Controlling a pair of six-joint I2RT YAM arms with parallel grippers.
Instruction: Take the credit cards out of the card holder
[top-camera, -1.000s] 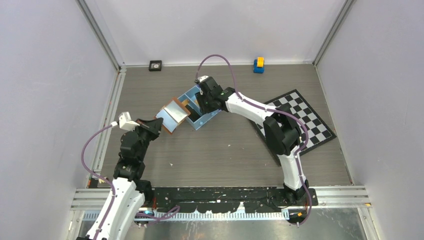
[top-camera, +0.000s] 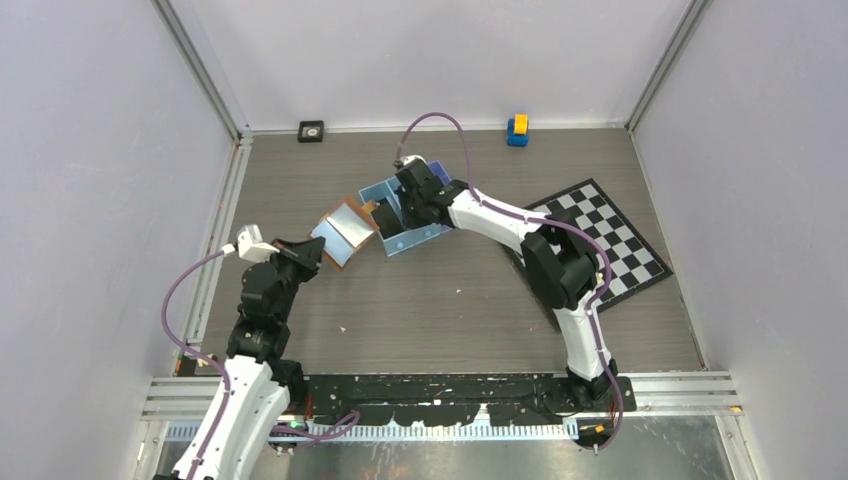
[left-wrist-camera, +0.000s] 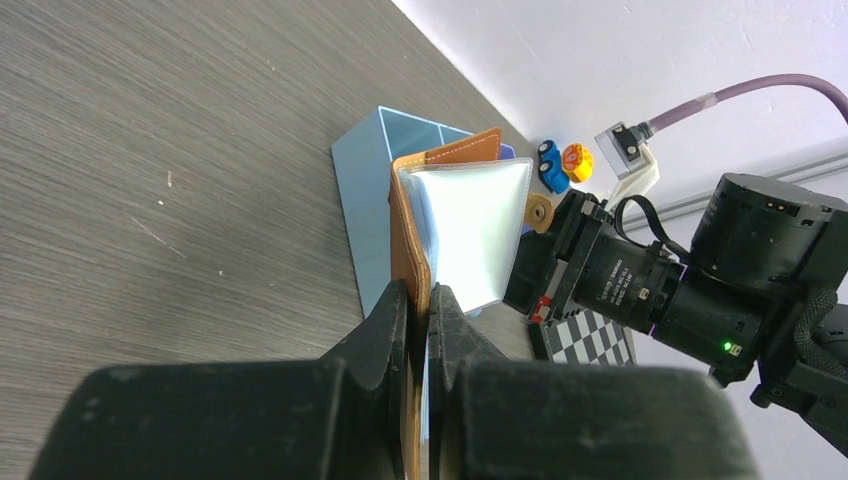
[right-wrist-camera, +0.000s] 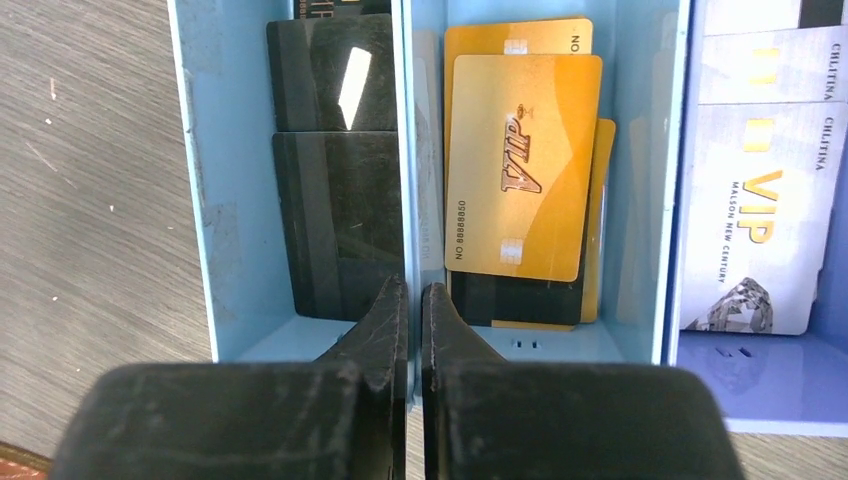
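Note:
My left gripper is shut on the leather card holder (top-camera: 343, 232), whose clear sleeves fan open above the fingertips. My right gripper is shut on the thin divider wall of the blue compartment box (top-camera: 406, 236). In the right wrist view black cards (right-wrist-camera: 335, 220) lie in the left compartment, gold VIP cards (right-wrist-camera: 520, 165) in the middle one and white VIP cards (right-wrist-camera: 757, 220) in the violet section at right.
A checkered board (top-camera: 625, 250) lies at the right of the table. A blue-and-yellow toy (top-camera: 517, 130) and a small black square (top-camera: 311, 131) are at the back. The table's middle front is clear.
The right gripper and the blue box have moved slightly toward the right in the top view, with more of the violet section showing. The left arm is nearly still.

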